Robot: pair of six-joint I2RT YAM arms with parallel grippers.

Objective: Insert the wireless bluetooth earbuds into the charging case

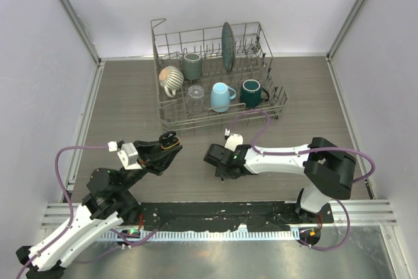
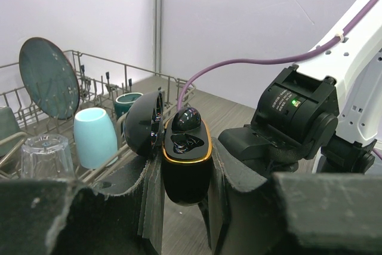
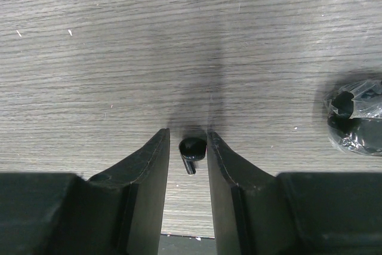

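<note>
The black charging case (image 2: 188, 174) with a gold rim is gripped in my left gripper, raised above the table, its lid (image 2: 143, 125) standing open. Inside the case, a glossy black dome (image 2: 186, 119), which looks like an earbud, sits at the far end; the nearer part looks like a recess. A black earbud (image 3: 193, 147) with a short stem rests on the grey table, between the fingertips of my right gripper. These fingers are part open, with a gap visible on the earbud's left; contact on its right is unclear. From above, the right hand mostly hides it.
A wire dish rack (image 1: 189, 123) holding several cups and a plate (image 1: 228, 47) stands behind both arms. Some black object under clear film (image 3: 358, 117) lies at the right wrist view's right edge. Table space (image 1: 189, 184) between the grippers is bare.
</note>
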